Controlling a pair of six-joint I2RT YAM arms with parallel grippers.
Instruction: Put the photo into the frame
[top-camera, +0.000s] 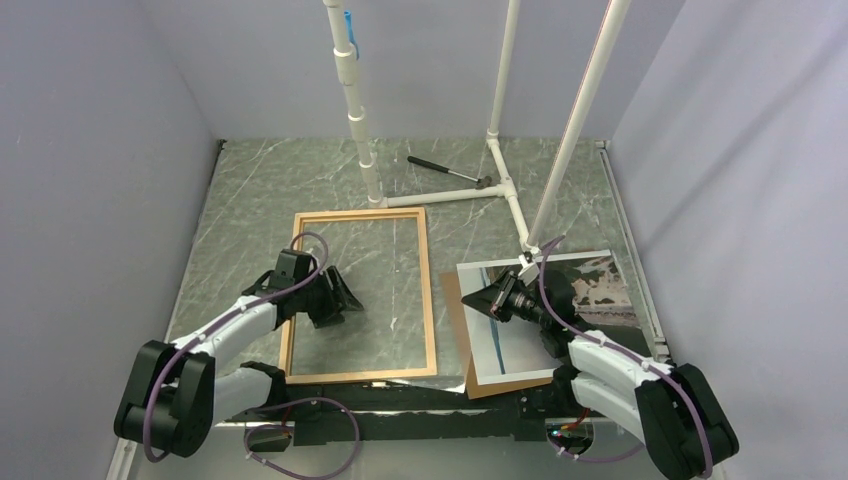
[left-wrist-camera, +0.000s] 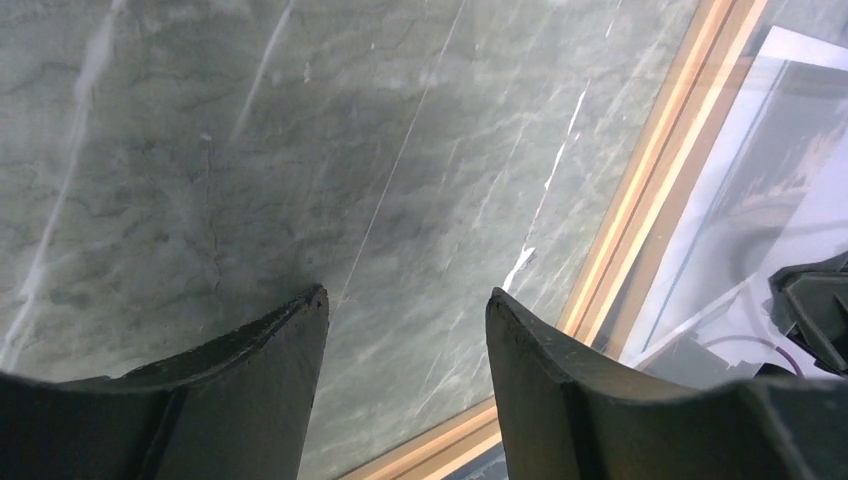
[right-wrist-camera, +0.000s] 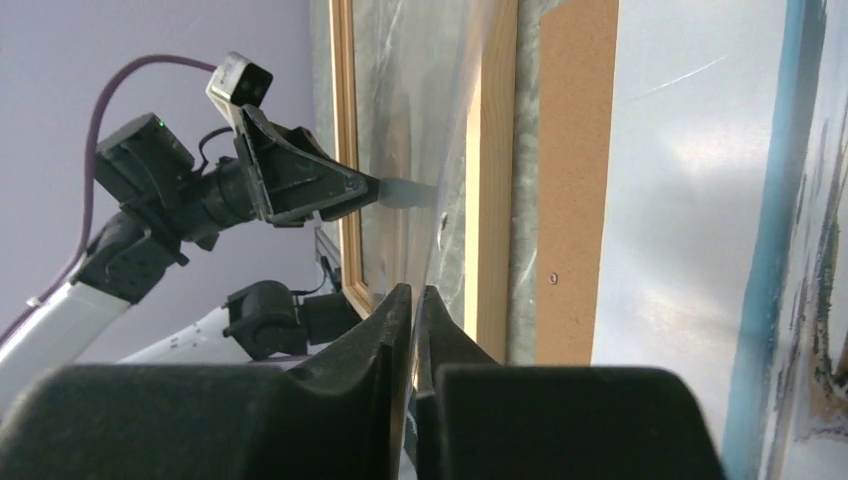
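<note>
The wooden frame (top-camera: 428, 290) lies flat on the left of the table, with grey marble-patterned surface visible through it. To its right is the photo (top-camera: 605, 285), white-bordered with a blue strip, lying over a brown board (top-camera: 455, 312); my right arm covers part of both. My right gripper is shut on a clear sheet (right-wrist-camera: 447, 165), seen almost edge-on and slanting up from the fingertips. My left gripper stands open inside the frame's outline, its fingers apart; whether the clear sheet reaches between them is hard to tell.
A hammer (top-camera: 445, 171) lies at the back, near white pipes (top-camera: 445, 196) standing on the table. Bare table (top-camera: 245, 195) shows at the back left. Walls close in on both sides.
</note>
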